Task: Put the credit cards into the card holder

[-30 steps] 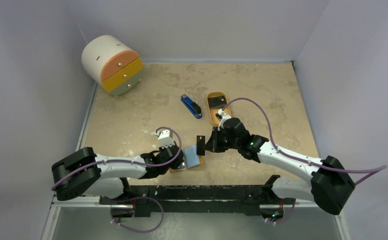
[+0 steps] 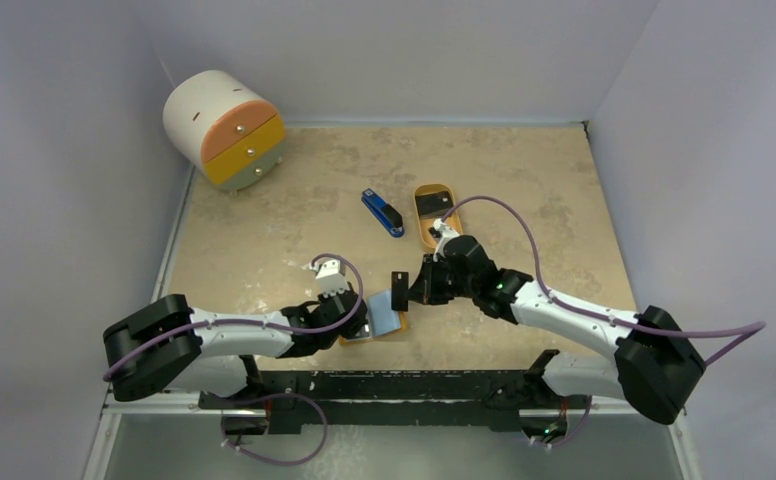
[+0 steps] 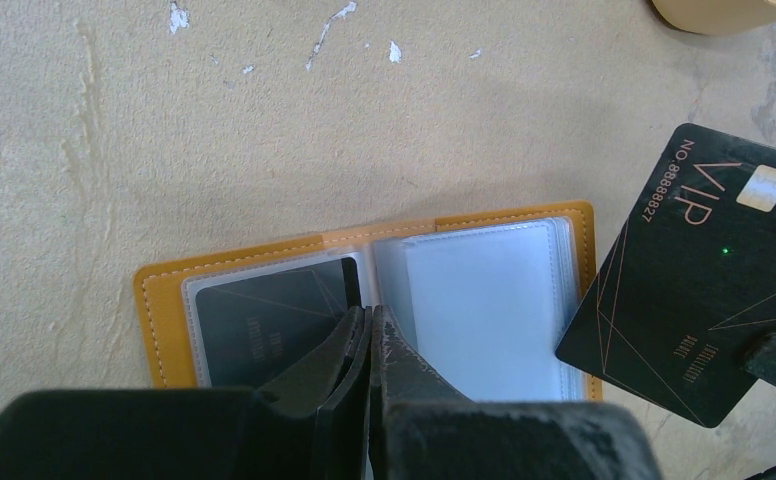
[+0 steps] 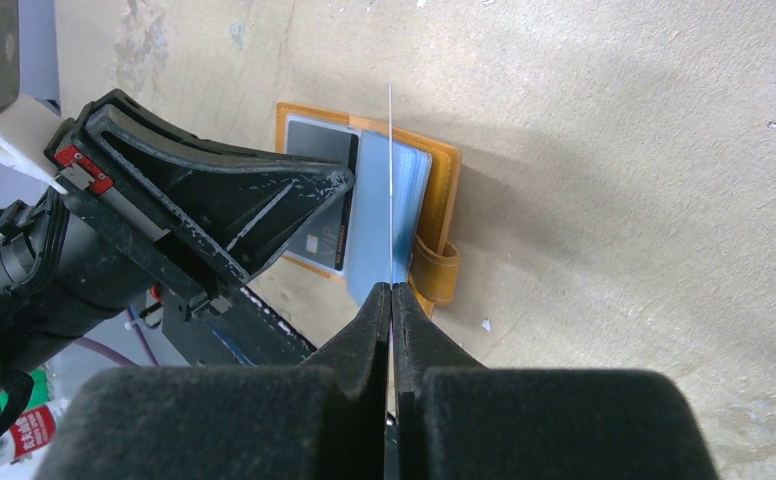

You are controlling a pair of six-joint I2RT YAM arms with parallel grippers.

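Observation:
The open card holder (image 3: 254,255) lies on the table with a tan border; a black card (image 3: 274,310) sits in its left sleeve. Its right side shows pale, clear sleeves (image 3: 494,300), with no card visible there. My left gripper is shut over the middle fold; nothing shows between its tips. A black VIP card (image 3: 704,270) is pinched by my right gripper, which is shut on the card's edge. In the right wrist view this card (image 4: 391,180) appears edge-on as a thin line, over the holder's right side and apart from the left gripper.
A tan tray (image 2: 421,222) with a black card (image 2: 433,204) inside stands behind the right gripper. To its left lies a blue stapler (image 2: 383,213). A striped drawer box (image 2: 226,130) fills the far left corner. Table right of the holder is clear.
The right gripper and its card have shifted very slightly left toward the holder. My left arm and the holder have stayed in place.

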